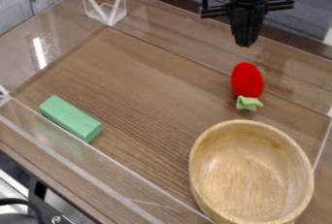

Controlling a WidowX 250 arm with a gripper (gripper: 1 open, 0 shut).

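My black gripper (247,15) hangs high at the top right of the camera view, above and behind a red oval object (247,79) with a pale green tip (249,103), which lies on the wooden surface. I cannot tell clearly whether its fingers are open or shut; the red object is apart from it, on the surface.
A large tan bowl (250,176) fills the lower right. A green block (70,117) lies at the lower left. A clear plastic corner piece is at the back left. The middle of the surface is clear.
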